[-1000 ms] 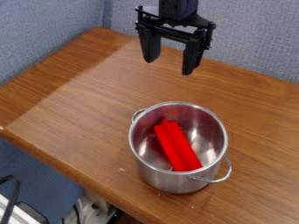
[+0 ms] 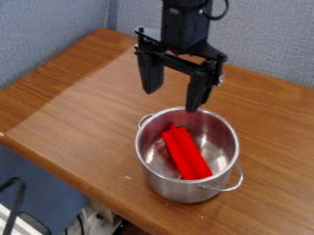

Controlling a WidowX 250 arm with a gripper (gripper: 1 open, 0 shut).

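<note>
My black gripper [image 2: 174, 81] hangs open over the table, just above and behind a steel pot [image 2: 172, 182], with nothing visible between its two fingers. Inside the pot, which has wire handles at its sides, lies a long red object [image 2: 186, 152], slanting from the back toward the front right.
The wooden table [image 2: 68, 106] is clear around the pot, to the left and to the right. Padded grey-blue walls [image 2: 263, 37] stand behind it. A blue area with some cables lies beyond the table's edge at the lower left.
My gripper has come down and forward, nearer the pot, and looks larger in view. The pot and the red object have not moved.
</note>
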